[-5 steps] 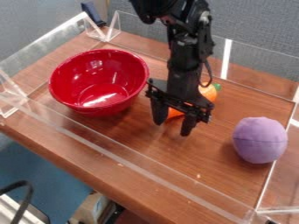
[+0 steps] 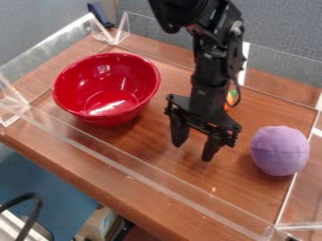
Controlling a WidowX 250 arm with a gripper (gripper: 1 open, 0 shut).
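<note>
My black gripper (image 2: 194, 139) is low over the middle of the wooden table, fingers pointing down; I cannot tell whether it is open or shut, and I see nothing clearly held. An orange object (image 2: 231, 95) with some green sits behind it, mostly hidden by the arm. A red bowl (image 2: 108, 85) lies to the left, and a purple ball (image 2: 280, 151) to the right.
Clear plastic walls edge the wooden table (image 2: 157, 193). The front middle of the table is free. Below the left edge are a blue floor, a cardboard item and a dark cable.
My gripper has moved slightly right and toward the front. The orange object is more hidden behind the arm than about a second ago.
</note>
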